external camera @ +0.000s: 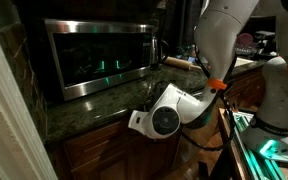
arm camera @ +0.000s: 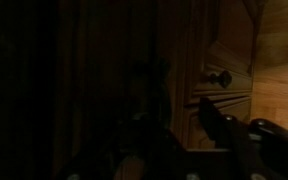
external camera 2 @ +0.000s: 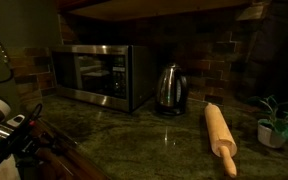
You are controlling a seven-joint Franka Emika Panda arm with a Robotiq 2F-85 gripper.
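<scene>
Low in front of the counter, my white arm reaches toward the dark wooden cabinets (external camera: 89, 150). Its gripper (external camera 2: 22, 142) shows dark at the lower left of exterior view 2, beside the counter's front edge. In exterior view 1 the round wrist joint (external camera: 165, 121) hides most of the gripper. The wrist view is very dark, with cabinet fronts and a round cabinet knob (arm camera: 222, 78) right of its middle. Black gripper parts fill the bottom of that view; how far the fingers stand apart is unclear, and nothing held can be made out.
On the dark stone counter (external camera 2: 134, 150) stand a steel microwave (external camera 2: 92, 75), a kettle (external camera 2: 171, 90), a wooden rolling pin (external camera 2: 219, 135) and a potted plant (external camera 2: 274, 130). Wooden floor (arm camera: 280, 70) shows at the wrist view's right. The counter's front edge lies close to the arm.
</scene>
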